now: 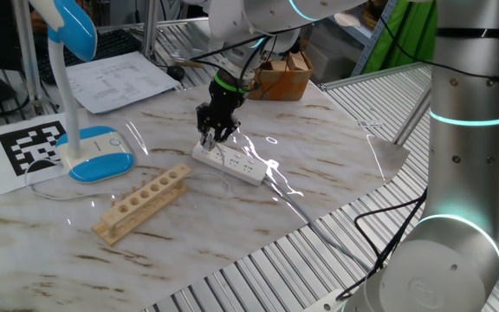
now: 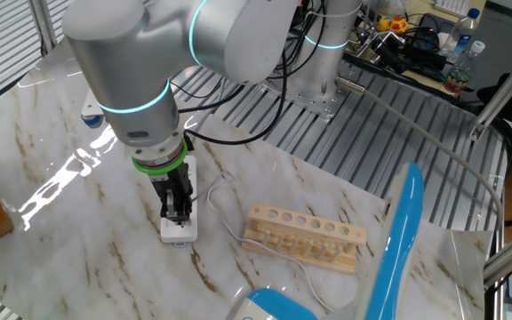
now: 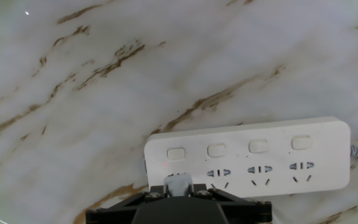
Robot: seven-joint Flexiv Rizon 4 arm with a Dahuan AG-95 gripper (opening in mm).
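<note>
A white power strip [image 3: 247,155] lies flat on the marbled table, with a row of switches and sockets along its top. My gripper points down over the strip's end socket, the one farthest from its cord. Between its fingers sits a pale plug [image 3: 178,182], gripped from both sides. The plug covers most of that end socket; how deep its pins are cannot be told. From it a thin white cable [image 2: 213,197] loops across the table toward the blue-and-white desk lamp [image 1: 99,156].
A wooden test-tube rack [image 1: 145,204] stands near the strip, with the lamp cable passing close by. Farther back are a cardboard box [image 1: 281,80] and papers [image 1: 119,82]. Bare tabletop lies in front of the rack and right of the strip.
</note>
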